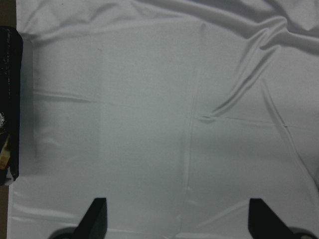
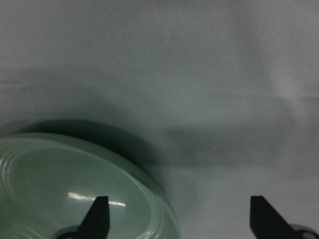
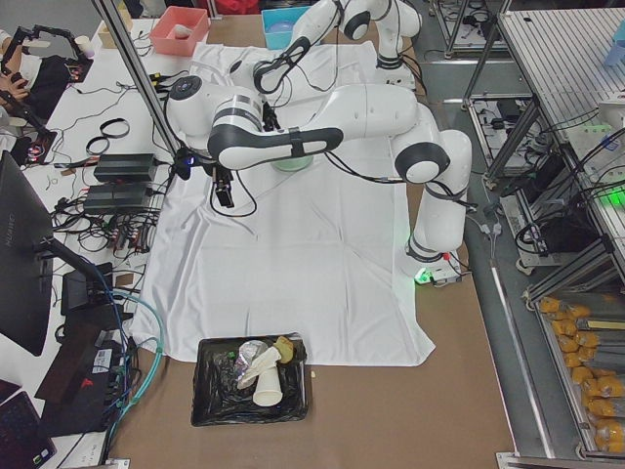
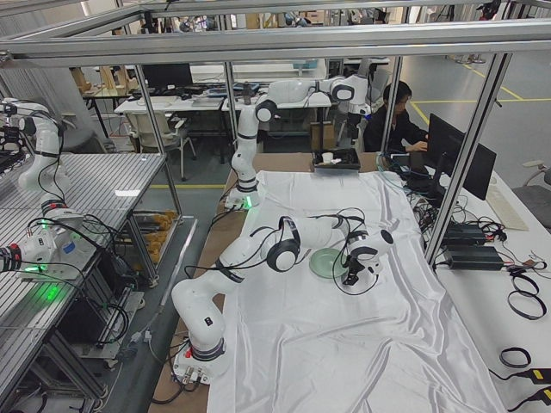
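A green bowl (image 4: 323,263) (image 2: 70,184) rests on the white cloth (image 3: 283,283), mostly hidden behind an arm in the camera left view. My right gripper (image 4: 351,275) is low beside it, open and empty, with the bowl's rim below its fingers. My left gripper (image 3: 224,191) hangs high over the cloth, open with nothing between its fingers. A black bag-lined tray (image 3: 244,405) (image 1: 9,84) holds a white cup (image 3: 268,391), crumpled wrappers and a yellow item.
A red bin (image 3: 179,29) and blue bin (image 3: 278,29) stand behind the cloth. Monitors, cables and boxes crowd the side table (image 4: 525,335). The cloth between bowl and tray is clear, with some wrinkles.
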